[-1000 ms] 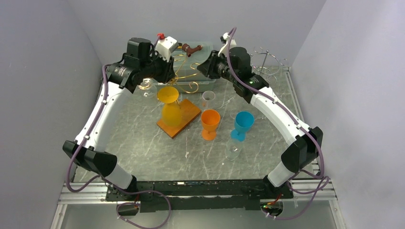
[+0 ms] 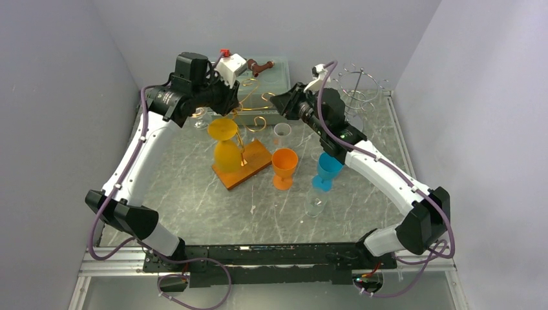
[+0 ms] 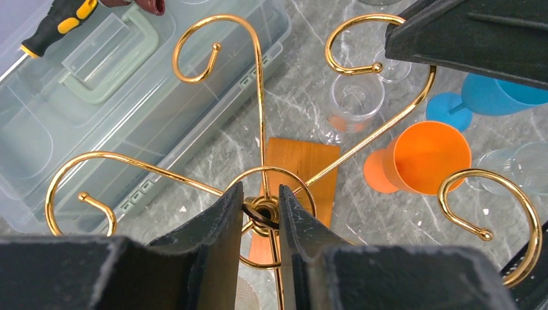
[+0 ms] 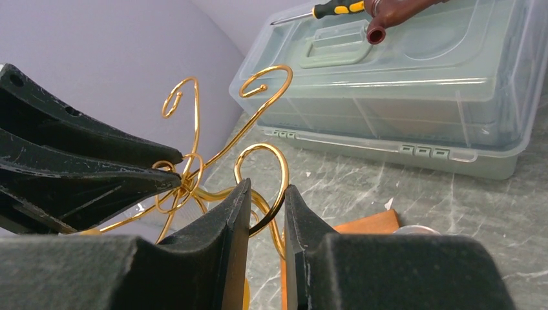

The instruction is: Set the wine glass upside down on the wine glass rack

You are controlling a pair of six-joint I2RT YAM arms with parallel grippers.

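The gold wire wine glass rack (image 3: 262,116) has curled hooks and a wooden base (image 2: 260,156) on the table. A yellow wine glass (image 2: 227,156) hangs upside down from it, foot on top, above the base. My left gripper is closed about the rack's central top loop. From the right, my right gripper closes about one curled hook (image 4: 266,152). A clear glass (image 2: 200,118) shows beside the left gripper, partly hidden; whether it hangs cannot be told.
An orange goblet (image 2: 284,165), a blue goblet (image 2: 328,169) and clear glasses (image 2: 316,202) stand right of the base. A lidded plastic box (image 2: 278,76) with a pipe (image 2: 260,67) on it lies behind. A wire stand (image 2: 359,90) is at the back right. The front table is free.
The right gripper has shifted slightly right and down in the top view, and the hook beside it moved too. The yellow glass has shifted a little left, and the base has turned slightly; the goblets stayed.
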